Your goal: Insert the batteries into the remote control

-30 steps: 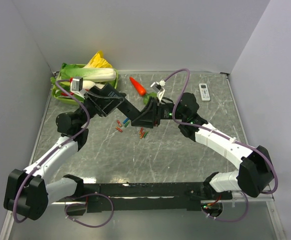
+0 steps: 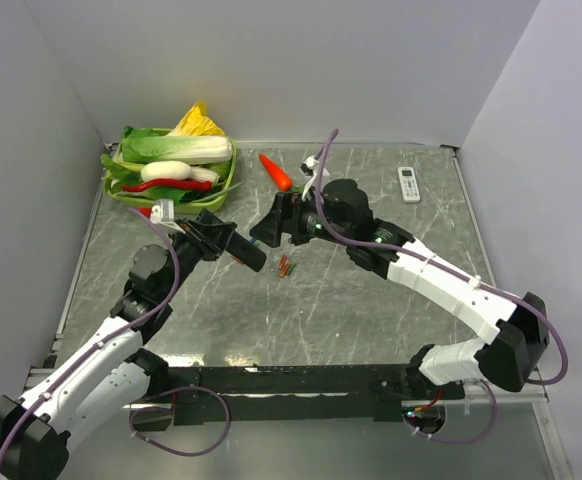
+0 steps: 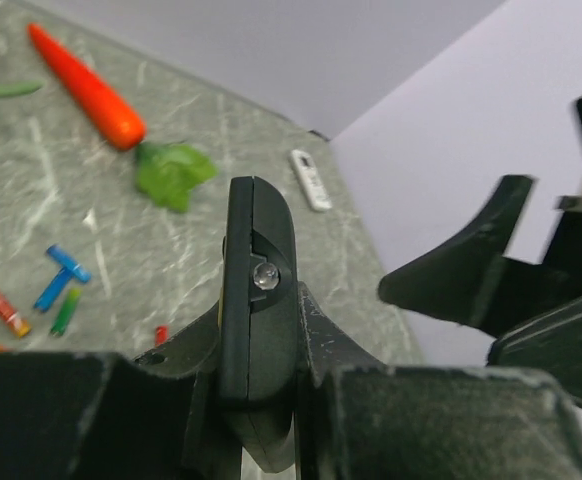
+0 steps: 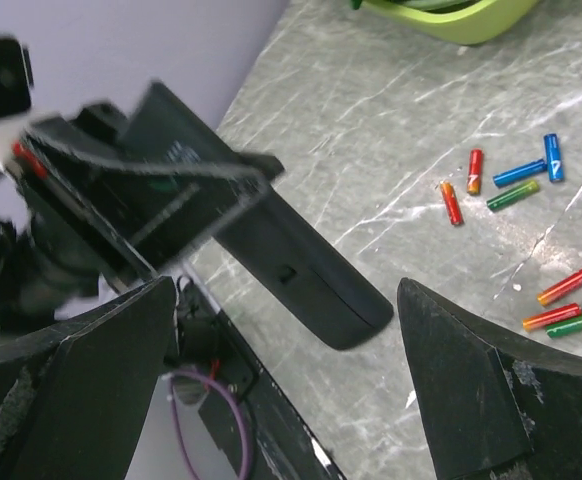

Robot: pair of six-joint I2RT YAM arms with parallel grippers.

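Note:
My left gripper (image 2: 221,237) is shut on a black remote control (image 4: 316,290), held tilted in the air above the table's middle. Its edge fills the centre of the left wrist view (image 3: 256,310). My right gripper (image 2: 271,225) hovers just right of the remote, open, with nothing between its fingers in the right wrist view. Loose batteries lie on the grey table below: red (image 4: 475,170), blue (image 4: 553,157), green (image 4: 513,195), and more red and green ones nearer the right wrist camera.
A green basket (image 2: 221,200) of vegetables stands at the back left. A carrot (image 2: 274,170) and leafy greens (image 3: 171,175) lie at the back middle. A white remote-like object (image 2: 409,184) lies at the back right. The front of the table (image 2: 331,330) is clear.
The left arm and remote have shifted slightly down and left in the top view. My right gripper has moved a little left and up, and is now apart from the remote.

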